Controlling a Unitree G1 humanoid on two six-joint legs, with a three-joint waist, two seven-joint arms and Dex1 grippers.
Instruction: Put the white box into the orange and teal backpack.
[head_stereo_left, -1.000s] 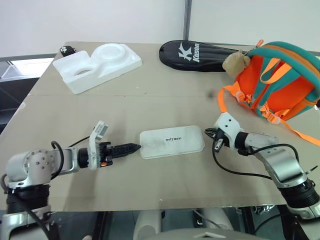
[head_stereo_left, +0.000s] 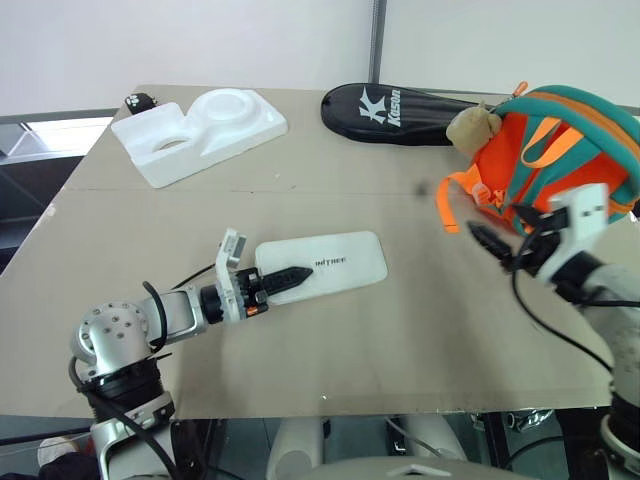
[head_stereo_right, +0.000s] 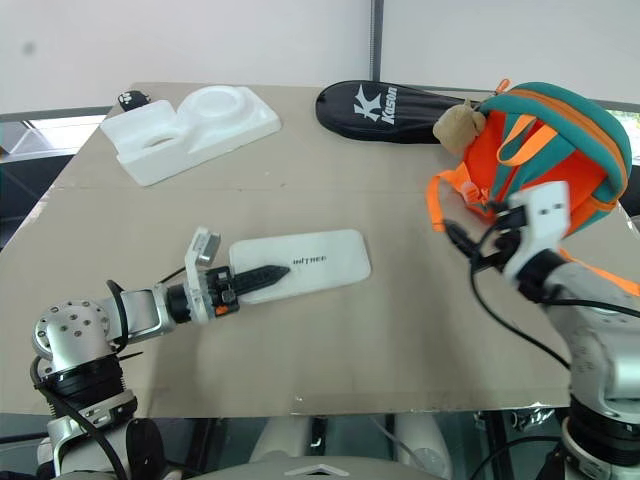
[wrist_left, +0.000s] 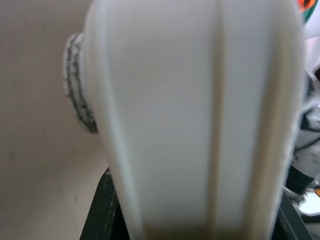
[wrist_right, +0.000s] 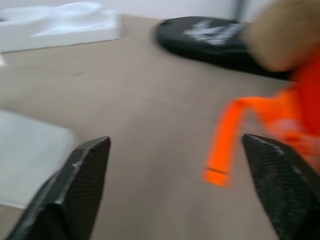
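Note:
The white box (head_stereo_left: 340, 262), flat with dark lettering, lies over the middle of the table; its height off the surface is hard to judge. My left gripper (head_stereo_left: 290, 282) is shut on its left end, one finger across the top. In the left wrist view the white box (wrist_left: 185, 100) fills the space between the fingers, their tips hidden by it. At the far right stands the orange and teal backpack (head_stereo_left: 560, 150), tilted toward the arm. My right gripper is open and empty just in front of it, its fingers wide apart.
A white moulded tray (head_stereo_left: 215, 135) sits at the back left, a black Kason racket case (head_stereo_left: 400, 117) at the back middle. The backpack's plush ball (head_stereo_left: 473, 130) touches the case. An orange strap (wrist_right: 220, 155) trails onto the table. Centre front is clear.
My left gripper moved right onto the box and closed around its end; the box shifted slightly left. The right gripper left the box's right end, opened, and swung to the backpack.

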